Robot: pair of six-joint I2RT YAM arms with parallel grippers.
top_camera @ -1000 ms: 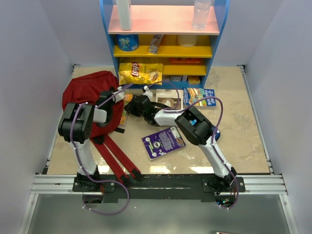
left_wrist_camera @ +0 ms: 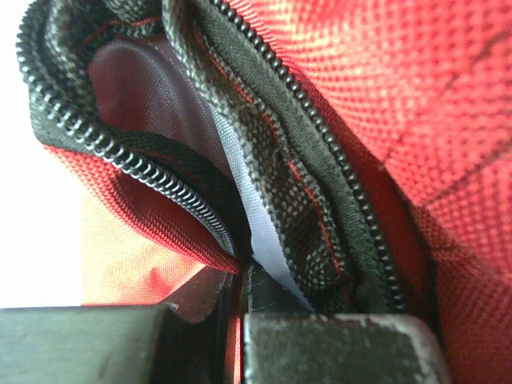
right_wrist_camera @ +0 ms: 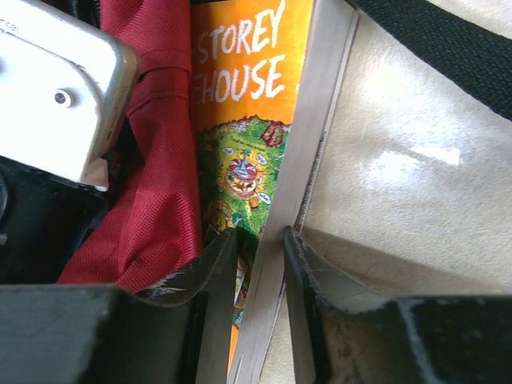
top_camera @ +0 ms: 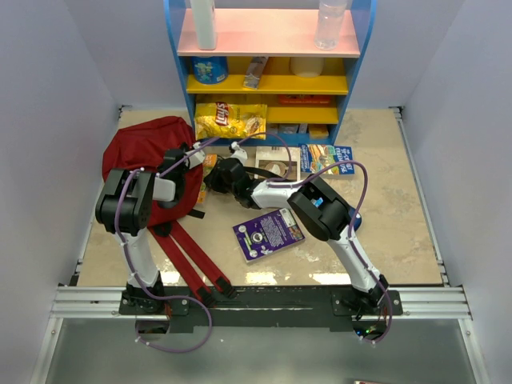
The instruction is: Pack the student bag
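Note:
The red bag lies at the left of the table with its straps towards the front. My left gripper is shut on the zippered edge of the bag, and the black zipper teeth curve away above its fingers. A storybook with an orange and green cover stands partly behind a fold of red cloth, its pale edge facing my right gripper. The right fingers are parted and straddle that edge; the right-hand one is close against it. No firm grip on the book can be made out.
A purple book lies in the middle front. Two more books, a pale one and a blue one, lie before the shelf. A black strap curves near the right gripper. The right front tabletop is clear.
The right gripper has shifted slightly left and towards the front, closer to the bag and the storybook. The left arm and the bag look unmoved.

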